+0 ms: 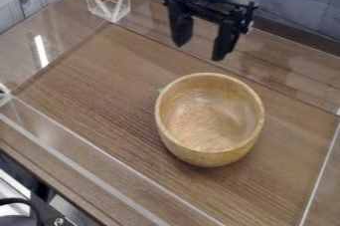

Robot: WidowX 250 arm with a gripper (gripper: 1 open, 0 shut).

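Observation:
My black gripper hangs at the top centre, above and behind a tan round bowl, open, with nothing visible between its fingers. The bowl sits right of centre on the wooden table and looks empty. A small green object peeks out at the bowl's left rim, mostly hidden.
The wooden table is largely bare to the left and right. White wire-like frames stand at the upper left and left edge. Dark cables lie at the bottom left corner.

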